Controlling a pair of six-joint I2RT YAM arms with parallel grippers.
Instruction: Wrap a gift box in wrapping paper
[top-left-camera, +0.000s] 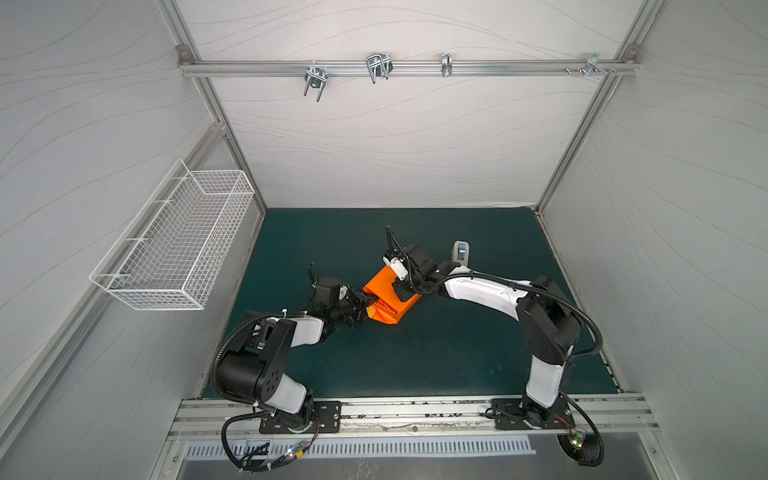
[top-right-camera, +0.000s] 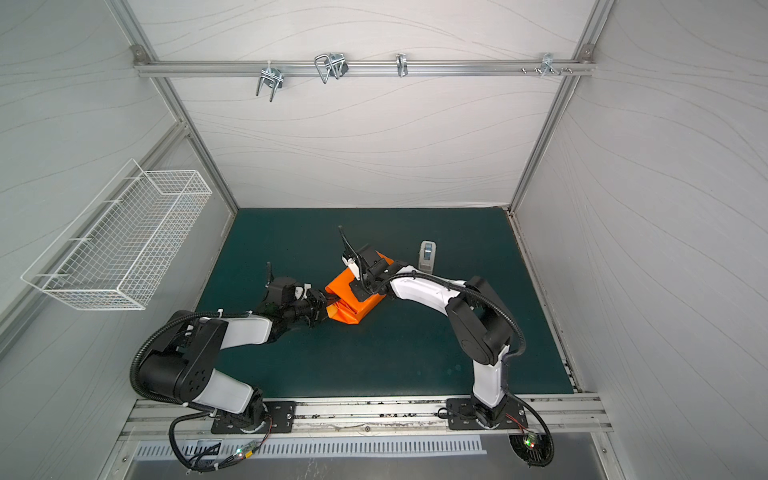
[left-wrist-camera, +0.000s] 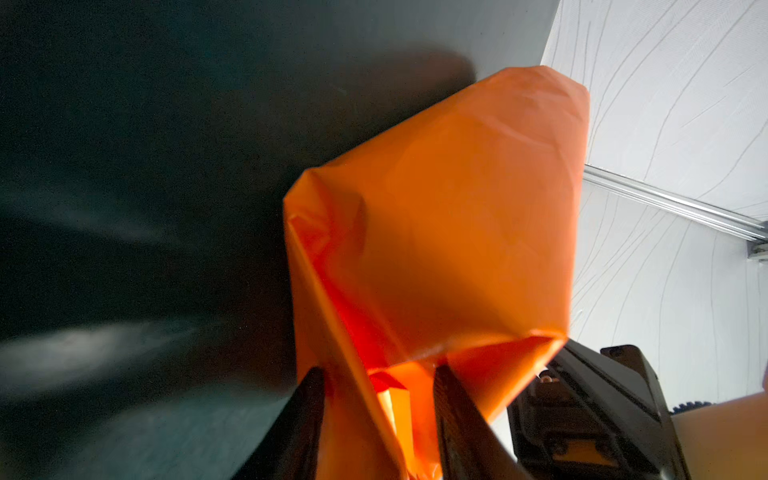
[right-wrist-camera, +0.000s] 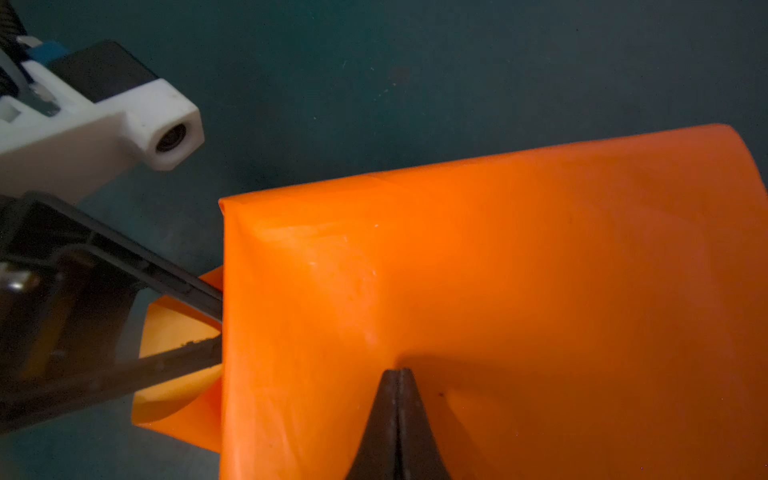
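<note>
An orange paper-wrapped package (top-left-camera: 388, 304) rests on the dark green mat (top-right-camera: 384, 352), its end towards my left arm showing loose, folded flaps (left-wrist-camera: 336, 320). My left gripper stands open at that end, its fingers beside the open flap, one against the paper. In the right wrist view the flat top of the package (right-wrist-camera: 512, 264) fills much of the frame. My right gripper is shut, its tips down on that top, nothing visible between them. In the top views the right arm hides part of the package.
A small grey device (top-left-camera: 461, 250) lies behind the package on the right. A white wire basket (top-left-camera: 184, 240) hangs on the left wall. The mat is otherwise clear at the back and front of the package.
</note>
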